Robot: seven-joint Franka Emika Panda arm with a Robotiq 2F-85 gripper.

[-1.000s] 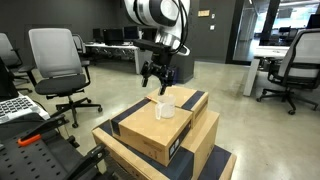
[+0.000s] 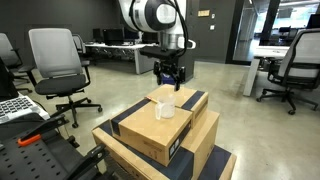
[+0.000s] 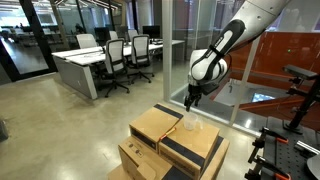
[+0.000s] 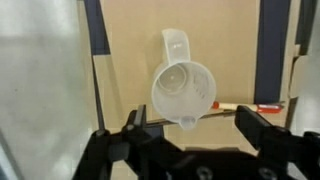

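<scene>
A translucent white measuring cup (image 4: 184, 98) with a handle stands on a cardboard box (image 4: 130, 60), seen from above in the wrist view. In exterior view 1 the cup (image 2: 166, 106) is on top of the stacked boxes. My gripper shows at the bottom of the wrist view. Its dark fingers are spread wide to either side of the cup's near end, with nothing held between them. How far above the cup they are cannot be told from this view.
A red and white marker (image 4: 250, 107) lies on the box beside the cup. My arm hangs above the boxes. Office chairs (image 2: 58, 65) stand farther back. Open floor (image 3: 70, 140) lies to the boxes' left in exterior view 2.
Above the boxes, my arm has changed pose, with the gripper placed differently. The cup and boxes have not visibly moved in exterior view 1.
</scene>
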